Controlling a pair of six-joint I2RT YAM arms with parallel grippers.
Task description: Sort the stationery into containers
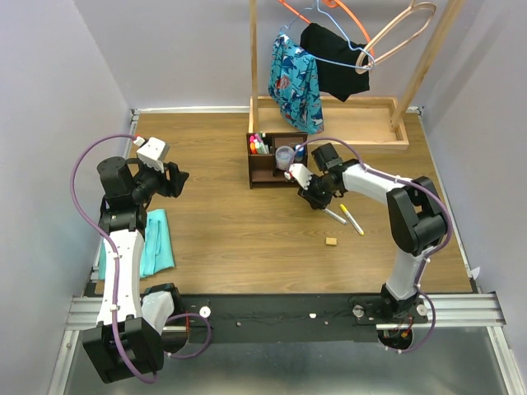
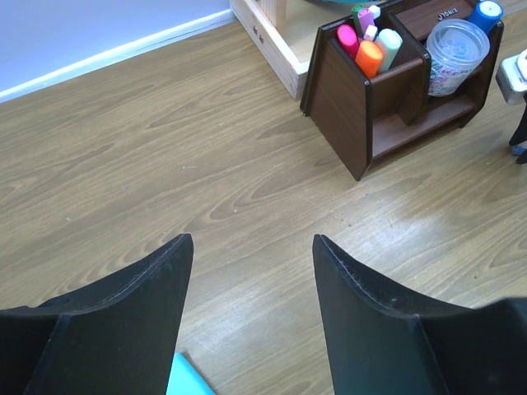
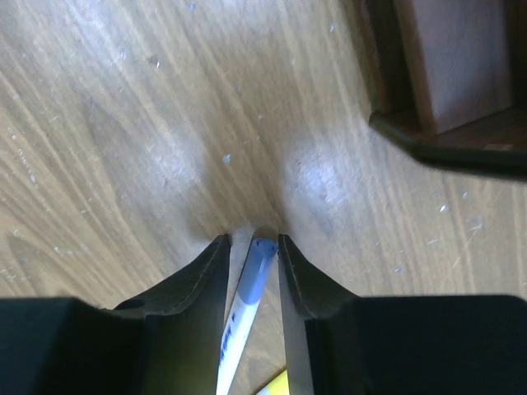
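Observation:
A white pen with a blue end (image 3: 249,290) lies on the wooden floor, and in the top view it shows as a white stick (image 1: 335,216). Its blue end is between the fingers of my right gripper, which is part open; a gap shows on the pen's left side, while its right side is close to the other finger. A yellow-ended pen (image 1: 352,220) lies beside it. The dark brown organizer (image 2: 342,111) holds several markers (image 2: 370,56) and a clear lidded cup (image 2: 455,56). My left gripper stands open and empty, far to the left.
A small tan block (image 1: 331,241) rests on the floor below the pens. Folded turquoise cloth (image 1: 156,243) lies at the left. Behind the organizer is a wooden rack (image 1: 362,123) with hanging clothes. The floor between the arms has two pens and a small tan block on it.

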